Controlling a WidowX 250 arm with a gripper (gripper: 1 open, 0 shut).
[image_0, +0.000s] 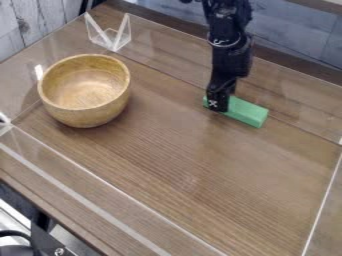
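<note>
A black robot gripper (218, 98) reaches down from the top centre, its fingertips at the left half of a flat green bar (246, 113) lying on the wooden table. The fingers overlap the bar's left end; whether they have closed on it is hard to tell.
A wooden bowl (83, 78) sits at the left. A small clear plastic V-shaped object (106, 32) stands at the back left. The front and right of the table (201, 190) are clear.
</note>
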